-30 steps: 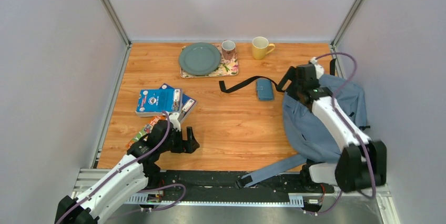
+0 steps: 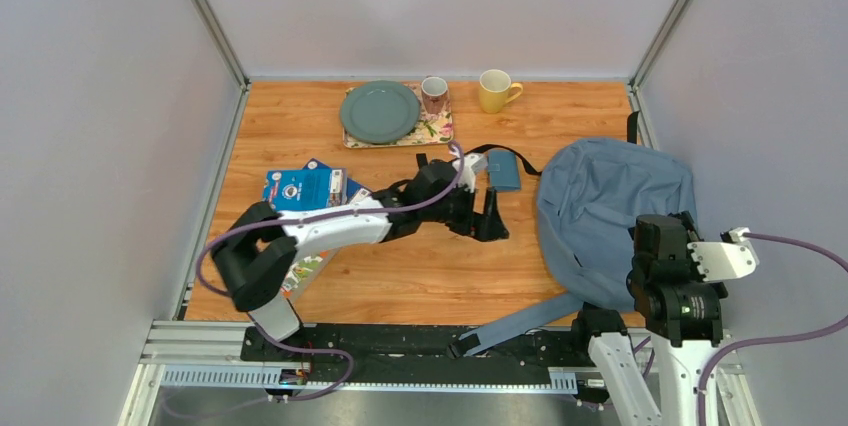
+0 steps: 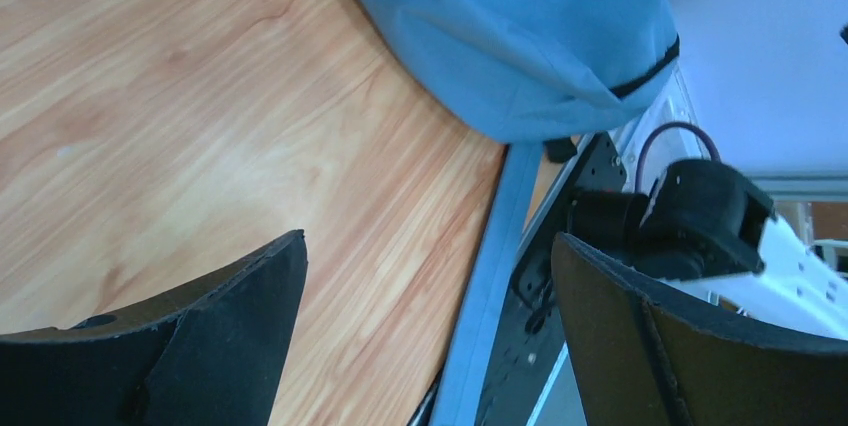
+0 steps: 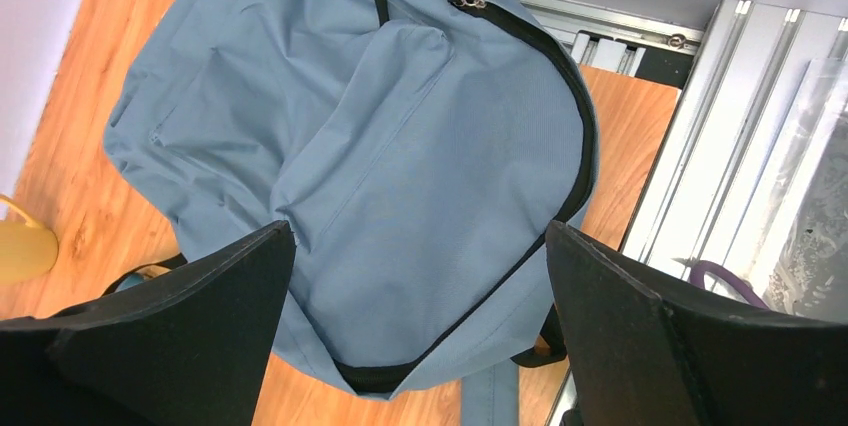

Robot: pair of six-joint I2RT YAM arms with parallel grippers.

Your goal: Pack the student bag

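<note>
The blue-grey bag [image 2: 600, 196] lies flat on the right side of the table, its dark zipper [image 4: 575, 96] curving along one edge in the right wrist view. Over the bag's lower right part is my right gripper, open and empty. Mid-table, left of the bag, my left gripper [image 2: 492, 214] stands open with nothing between its fingers; the left wrist view has bare wood below it and the bag [image 3: 520, 36] ahead. Books [image 2: 300, 189] are piled at the left, partly hidden by my left arm. A small blue pouch [image 2: 503, 170] rests near the bag's left edge.
At the back, a green plate [image 2: 380, 111] and a patterned cup [image 2: 434, 95] are on a floral tray [image 2: 437, 132], with a yellow mug [image 2: 494, 92] beside it. One bag strap [image 2: 520, 323] trails over the front edge. Wood between books and bag holds the small blue pouch and a black strap.
My left gripper has swung right and toward the back, from near the books to mid-table. My right gripper has pulled back from the bag's upper left to its lower right. The bag looks unmoved.
</note>
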